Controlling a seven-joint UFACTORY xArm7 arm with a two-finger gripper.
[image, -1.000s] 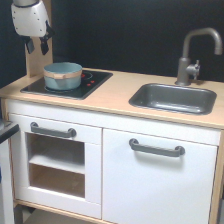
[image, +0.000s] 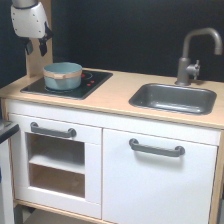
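My gripper hangs at the upper left, pointing down, with its dark fingers apart and nothing seen between them. Below it and slightly to the right, clear of the fingers, a blue-green pot with a brownish rim sits upright on the black stovetop. The pot's inside is mostly hidden from this angle.
A metal sink with a grey faucet is at the right. Bare wooden counter lies between stove and sink. Below are an open-fronted oven compartment and a shut white cabinet door.
My gripper has shifted at most very slightly to the left. The pot and everything else stand where they were.
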